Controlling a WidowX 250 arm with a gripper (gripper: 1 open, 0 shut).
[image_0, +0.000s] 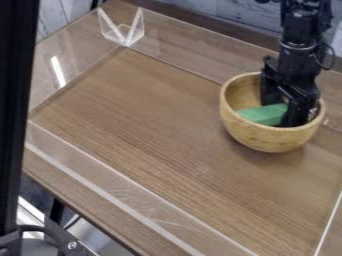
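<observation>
A wooden bowl (247, 125) sits at the right of the table. A green object (267, 115) lies inside it, partly covered by my black gripper (283, 105), which reaches down from the top right into the bowl. The gripper stands open; its fingertips are hard to make out against the dark parts and the bowl.
The wooden table (140, 120) is bare on the left and front. A clear plastic corner piece stands at the far back left. Black equipment (27, 240) fills the lower left corner.
</observation>
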